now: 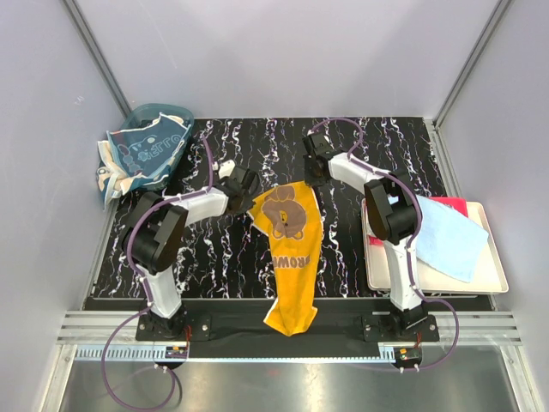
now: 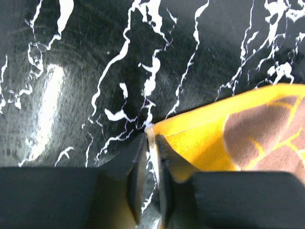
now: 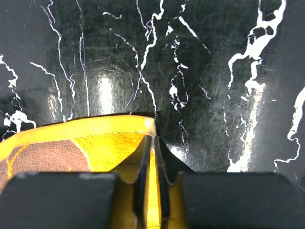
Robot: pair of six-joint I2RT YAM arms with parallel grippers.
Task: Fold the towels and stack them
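Observation:
A yellow towel (image 1: 292, 292) with a brown bear and lettering lies on the black marbled mat, its lower end reaching over the front edge. My left gripper (image 1: 247, 204) is at its upper left corner; in the left wrist view the fingertips (image 2: 152, 143) are close around that corner, slightly apart. My right gripper (image 1: 310, 178) is at the upper right corner; in the right wrist view its tips (image 3: 153, 140) nearly meet on the corner. Whether either pinches the cloth is unclear.
A blue bin (image 1: 154, 113) with blue towels (image 1: 141, 159) is at the back left. A cream tray (image 1: 485, 279) holding light blue and red towels (image 1: 446, 245) sits at the right. The back middle of the mat is clear.

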